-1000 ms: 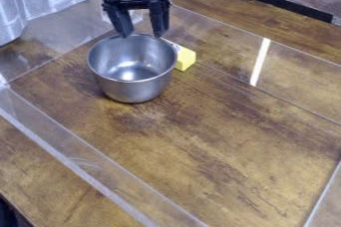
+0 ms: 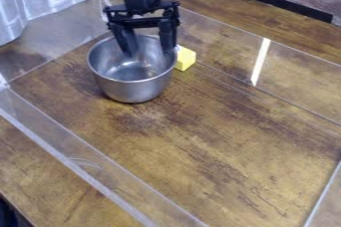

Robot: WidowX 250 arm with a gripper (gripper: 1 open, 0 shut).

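Note:
My black gripper hangs from the top of the view, its two fingers spread apart and lowered to the mouth of a steel bowl. The bowl stands on the wooden surface left of centre. Nothing shows between the fingers. Just right of the bowl lies a small yellow block, partly behind the bowl's rim.
Clear panels edge the wooden surface along the left and right. A pale object stands at the far upper left. The right and lower parts of the surface are clear.
My gripper has moved down, from above and behind the bowl to its mouth. The bowl and yellow block look unmoved.

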